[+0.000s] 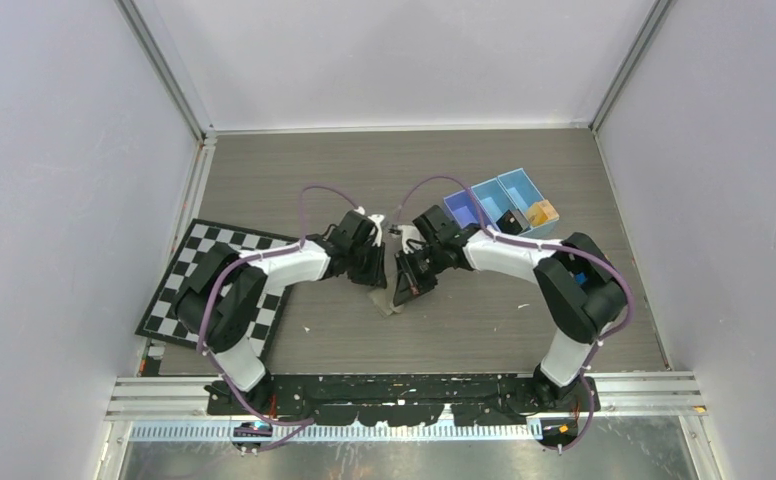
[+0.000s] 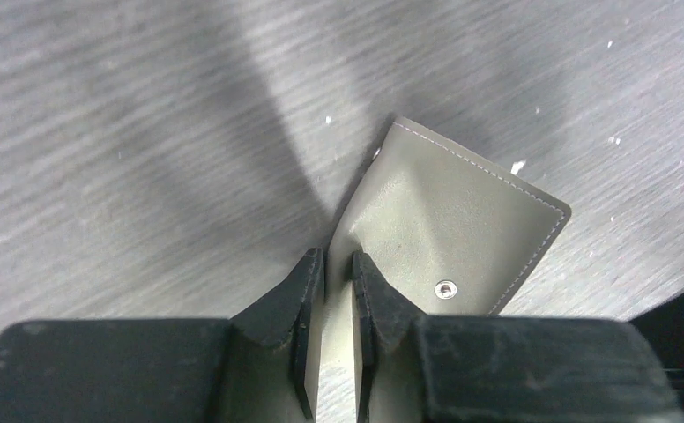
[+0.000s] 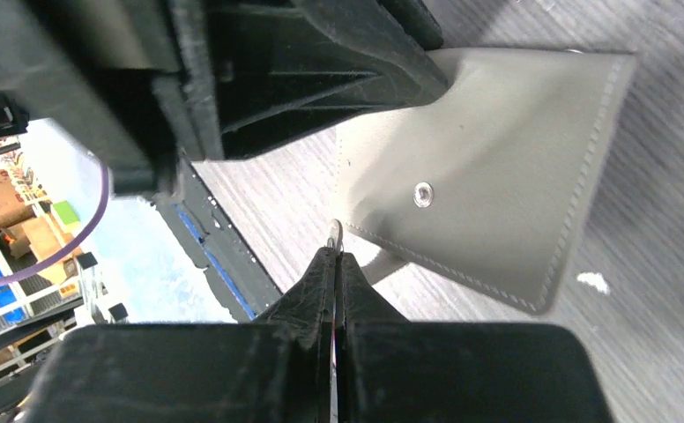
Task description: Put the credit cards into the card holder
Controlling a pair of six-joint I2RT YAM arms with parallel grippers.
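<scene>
The card holder is a beige, stitched wallet (image 2: 462, 207), seen in both wrist views and partly between the arms in the top view. My left gripper is shut on its folded edge. In the right wrist view, a bare metal snap (image 3: 423, 195) shows on the holder's face. The rounded tip of its small strap (image 3: 335, 233) pokes out of my right gripper, which is shut on it, apart from the snap. No loose credit card can be made out; the holder's inside is hidden.
A blue divided box (image 1: 489, 192) stands at the back right, with a wooden-looking block (image 1: 542, 212) and a dark item (image 1: 512, 222) in it. To the left lies a checkered board (image 1: 179, 285). The table (image 1: 444, 335) in front is mostly clear.
</scene>
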